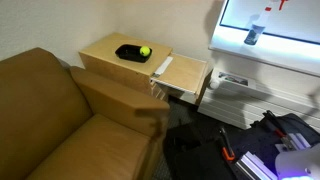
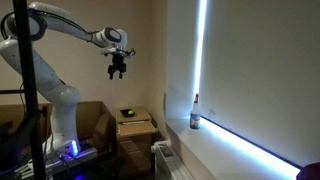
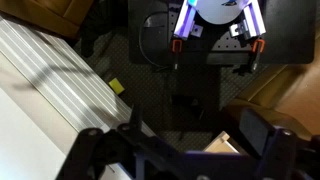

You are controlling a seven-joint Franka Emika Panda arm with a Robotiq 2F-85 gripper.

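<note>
My gripper point(image 2: 116, 75) hangs high in the air, pointing down, its two fingers spread apart with nothing visible between them. In the wrist view the dark fingers point(image 3: 90, 153) stand wide at the bottom left and right, with dark floor below. A black tray point(image 1: 133, 53) lies on the wooden cabinet, and a yellow-green ball point(image 1: 145, 50) sits at its right end. Beside them an open wooden drawer point(image 1: 183, 73) shows, and a flat white item point(image 1: 163, 66) lies along its left edge. The gripper is far from all of these.
A brown couch point(image 1: 60, 120) fills the left side. A bottle point(image 2: 195, 112) with a red top stands on the white window sill point(image 2: 225, 150). A white radiator point(image 1: 245, 95) lies below it. A small yellow thing point(image 3: 116, 86) is on the floor. Open air surrounds the gripper.
</note>
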